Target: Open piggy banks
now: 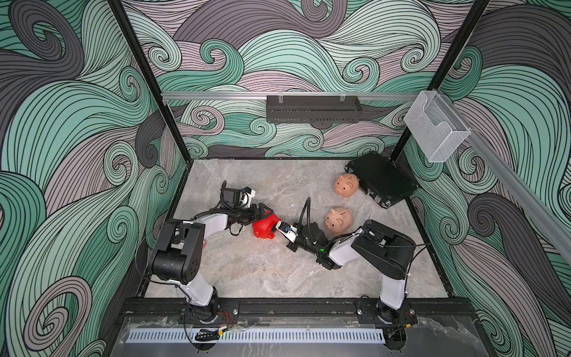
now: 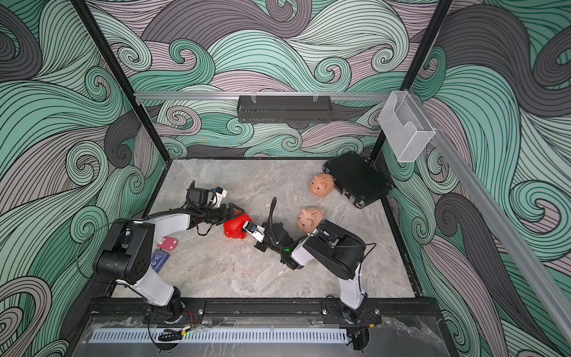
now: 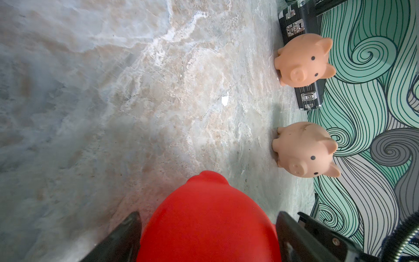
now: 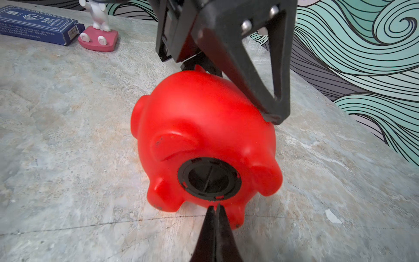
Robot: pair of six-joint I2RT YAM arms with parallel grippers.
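Note:
A red piggy bank (image 1: 265, 229) lies on its side in the middle of the floor. In the right wrist view its underside shows a round black plug (image 4: 208, 178). My left gripper is part open around the red body, a finger resting on its top; whether it grips is unclear. My right gripper is shut with nothing between its fingers, its tips just below the plug. A peach piggy bank (image 1: 346, 185) stands near the back right, and a paler one (image 1: 338, 220) stands to the right of the red bank.
A black case (image 1: 380, 177) lies in the back right corner. A blue box (image 2: 159, 259) and a small pink-based figure (image 2: 167, 243) lie by the left arm. The back left of the marble floor is clear.

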